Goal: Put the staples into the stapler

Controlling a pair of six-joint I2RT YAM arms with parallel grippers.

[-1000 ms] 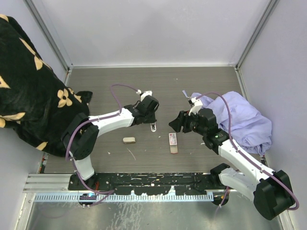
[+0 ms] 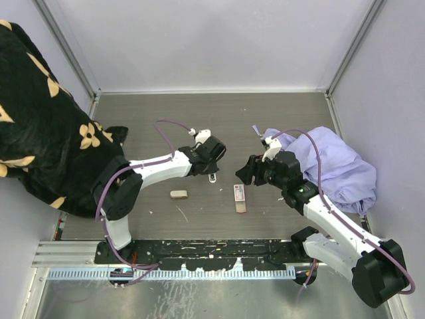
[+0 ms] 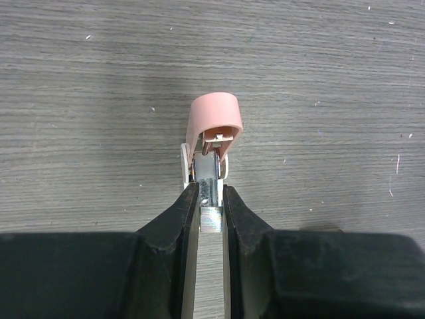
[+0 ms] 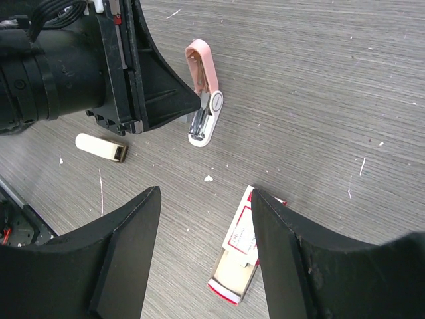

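Observation:
The stapler (image 3: 214, 113) stands on the table with its pink lid raised and its metal channel exposed. In the left wrist view, my left gripper is over that channel, shut on a small silver strip of staples (image 3: 211, 219). The right wrist view shows the left fingers beside the open stapler (image 4: 204, 66), partly covering its channel; whether the strip touches the channel I cannot tell. My right gripper is open and empty, above the part-open staple box (image 4: 242, 229) with its red and white sleeve.
A small beige block (image 2: 179, 195) lies left of the stapler. Lilac cloth (image 2: 335, 169) is heaped at the right, and a dark flowered cloth (image 2: 53, 119) covers the left side. The far part of the table (image 2: 212, 109) is clear.
The left arm has shifted slightly right and toward the front of the table over the stapler. The right arm has hardly moved. Stapler, box and block lie where they were.

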